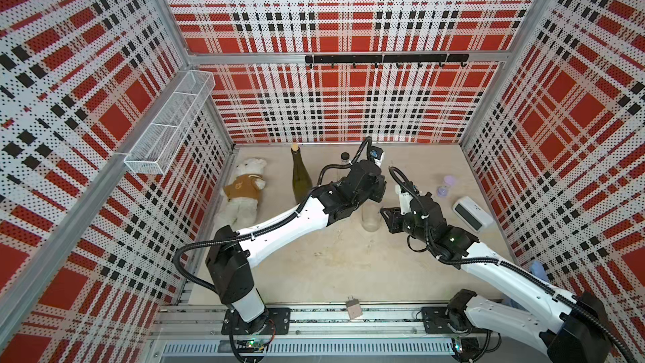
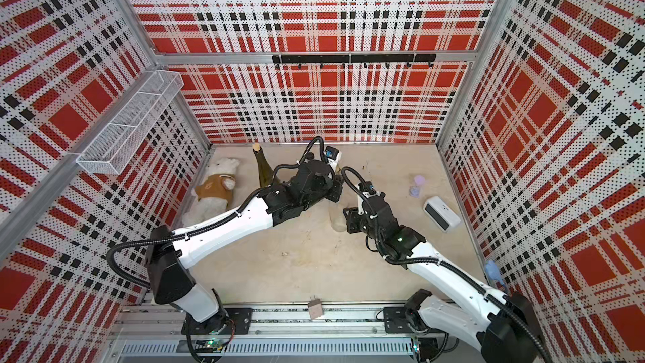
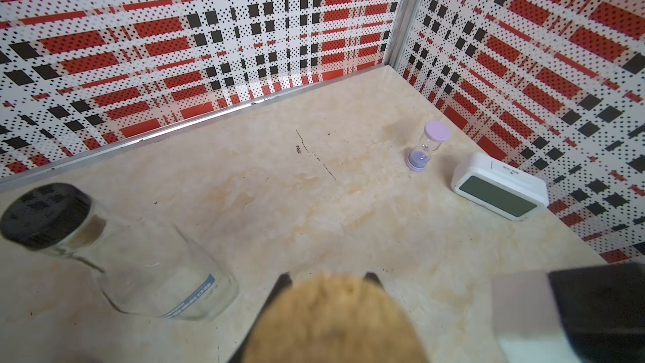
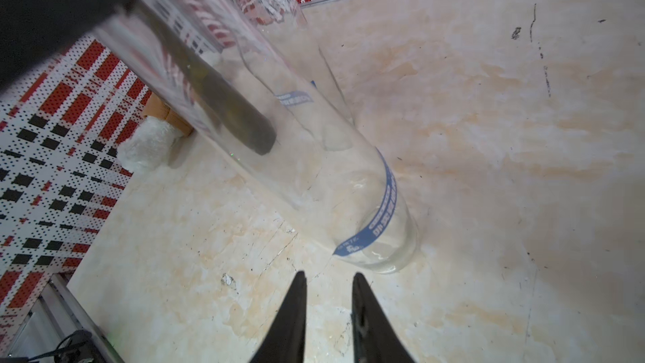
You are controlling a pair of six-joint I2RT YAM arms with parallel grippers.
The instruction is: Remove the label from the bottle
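My left gripper is shut on the upper part of a clear glass bottle; its cork top (image 3: 332, 322) fills the bottom of the left wrist view. In the right wrist view this bottle (image 4: 315, 181) has a blue-and-white label (image 4: 368, 234) round its lower part. My right gripper is just below the label, its fingertips apart with nothing between them. A second clear bottle (image 3: 161, 269) with a black cap and a blue label stands behind.
A green bottle (image 1: 301, 178) and a teddy bear (image 1: 240, 195) stand left. A small hourglass (image 3: 423, 151) and white clock (image 3: 497, 191) are at the right. The front middle of the table (image 1: 302, 269) is clear.
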